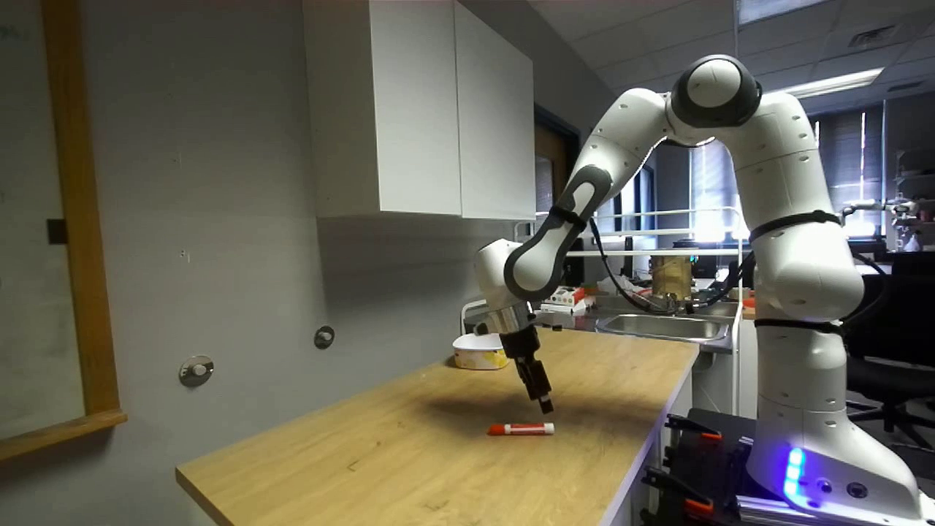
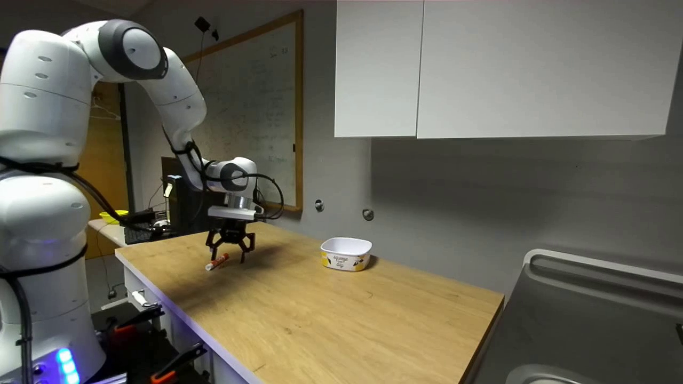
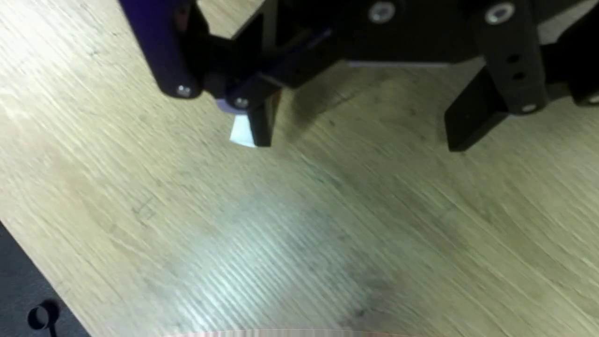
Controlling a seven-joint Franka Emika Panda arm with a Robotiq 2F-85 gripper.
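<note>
A red marker with a white end lies on the wooden countertop, pointing roughly left to right in exterior view 1. Just behind and above it there, my gripper points down. Exterior view 2 has the marker by the left finger of the gripper, close to its tip. My wrist view finds the two fingers wide apart, the gripper open with bare wood between. Only a white piece of the marker peeks out past one finger, which hides most of it; whether they touch I cannot tell.
A white tub with a yellow printed side stands near the wall, away from the gripper. White cabinets hang above the counter. Most of the countertop is clear. A sink lies beyond its far end.
</note>
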